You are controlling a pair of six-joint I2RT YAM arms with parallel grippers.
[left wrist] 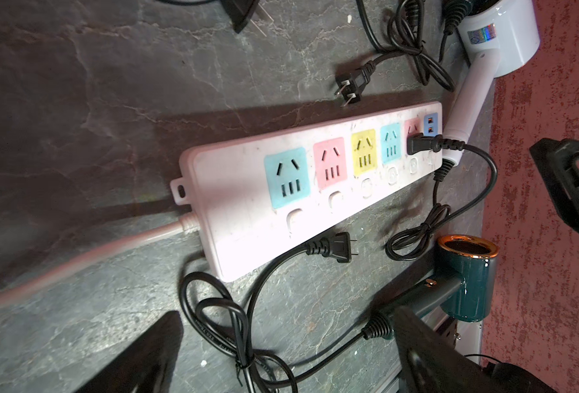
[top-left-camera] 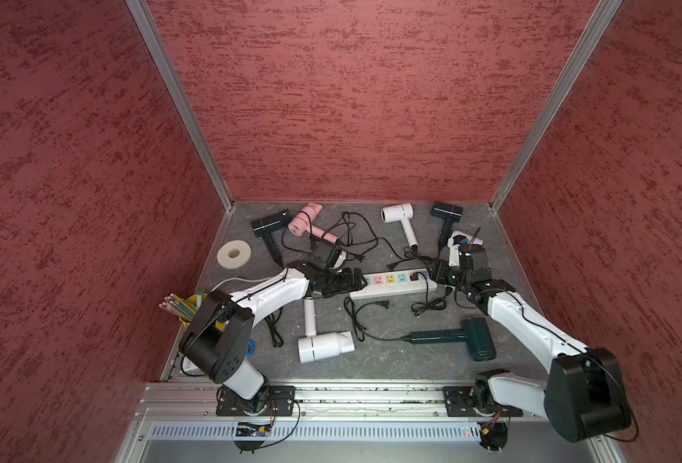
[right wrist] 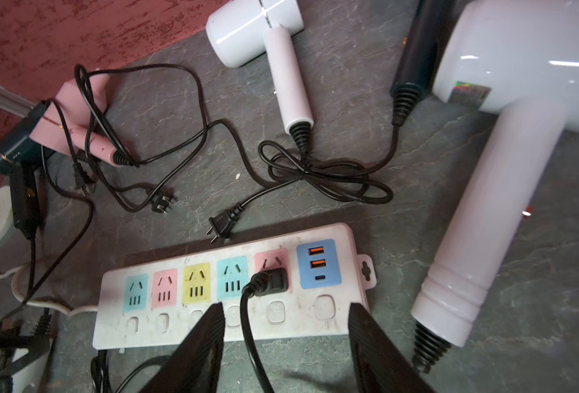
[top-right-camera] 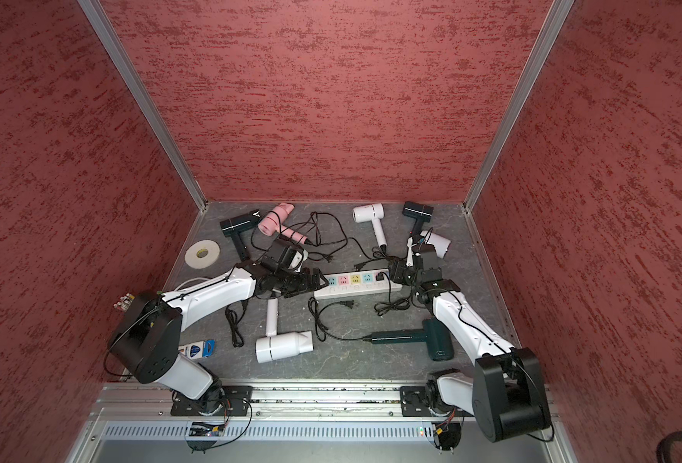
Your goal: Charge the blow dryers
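The white power strip (left wrist: 230, 190) lies mid-table with several coloured sockets. One black plug (right wrist: 275, 280) sits in the pink socket beside the blue USB panel. My left gripper (top-left-camera: 362, 279) is open at the strip's left end; nothing shows between its fingers. My right gripper is open and empty near the strip's right end. A loose black plug (right wrist: 222, 224) lies just behind the strip, another plug (left wrist: 340, 247) in front of it. Dryers in view include a dark green one (top-left-camera: 476, 339), a pink one (top-left-camera: 304, 221) and a white one (top-left-camera: 325, 347).
Other dryers stand at the back: a white one (top-left-camera: 397, 214) and black ones at left (top-left-camera: 270, 223) and right (top-left-camera: 446, 210). A white dryer (right wrist: 492, 216) is beside the right gripper. Tangled cords cover the back middle. A tape roll (top-left-camera: 233, 254) lies far left.
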